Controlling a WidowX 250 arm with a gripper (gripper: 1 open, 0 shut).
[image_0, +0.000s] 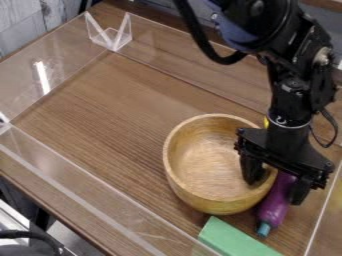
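Note:
The black gripper (283, 166) is low over the right side of a tan wooden bowl (190, 161). A purple object (274, 208) with a pale tip at its lower end lies just right of the bowl, its upper part hidden under the gripper. The fingertips are dark and crowded, so I cannot tell whether they are closed on anything.
A green block (234, 243) lies at the bottom edge below the bowl. A clear plastic holder (110, 30) stands at the back left. The wooden tabletop (107, 100) is bare to the left. Dark cables are at the lower left corner.

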